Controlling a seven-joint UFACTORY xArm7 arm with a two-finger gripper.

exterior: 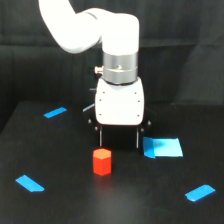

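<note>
A red block (102,162) with a hexagonal outline rests on the dark table, a bit left of the middle of the camera view. My gripper (120,138) reaches down from a white arm, above the block and to its right in the picture. Its two thin dark fingers stand wide apart, and I see nothing held between them. How high the fingertips are over the table is hard to judge.
A pale blue square (168,147) lies to the right, with a strip of blue tape (149,147) along its left side. More blue strips mark the table at back left, front left (29,184) and front right (200,192). Elsewhere the surface looks clear.
</note>
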